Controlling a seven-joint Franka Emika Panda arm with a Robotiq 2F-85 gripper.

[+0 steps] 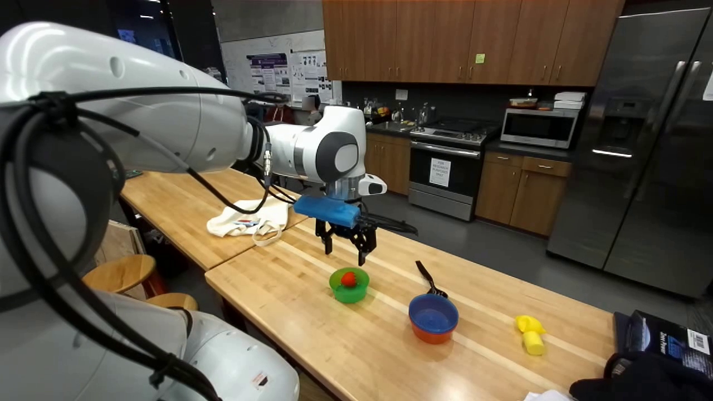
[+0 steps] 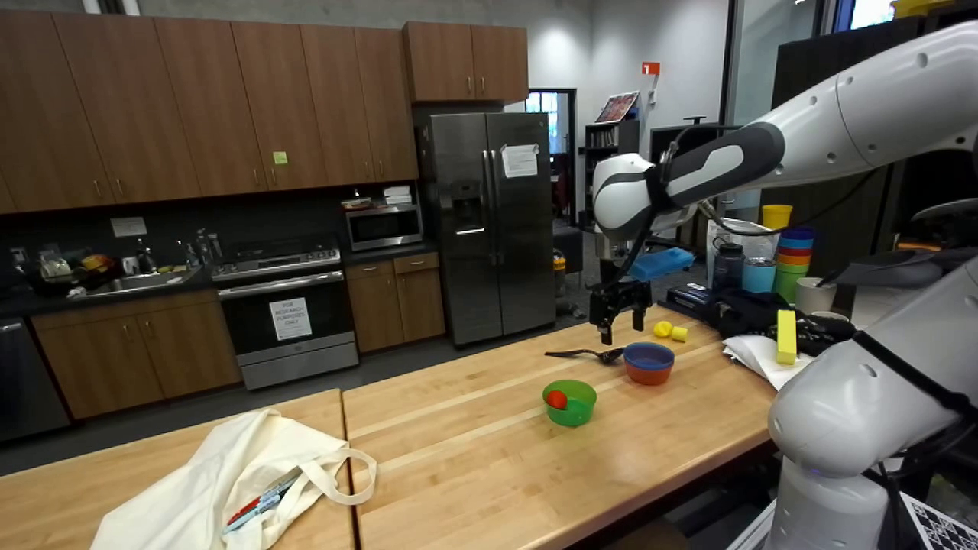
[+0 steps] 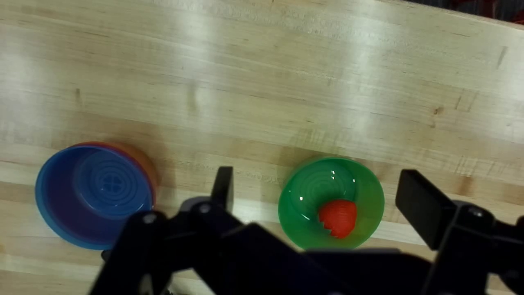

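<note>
A green bowl point(image 1: 349, 294) stands on the wooden table with a red strawberry-like piece point(image 3: 339, 218) lying inside it. My gripper point(image 1: 345, 258) hangs above the table near this bowl, fingers pointing down. In the wrist view the open gripper has its two dark fingertips wide apart, with the green bowl point(image 3: 364, 182) showing lower down between them and nothing held. To the bowl's side, a blue bowl point(image 3: 105, 184) is nested in an orange-red one point(image 1: 432, 335). Behind these lies a black utensil point(image 1: 429, 277).
Two yellow pieces point(image 2: 670, 331) rest farther along the table. A cream cloth bag point(image 2: 225, 477) with pens lies at the opposite end. Dark cloth and a black box point(image 1: 672, 341) crowd the right end. The table's front stretch is clear.
</note>
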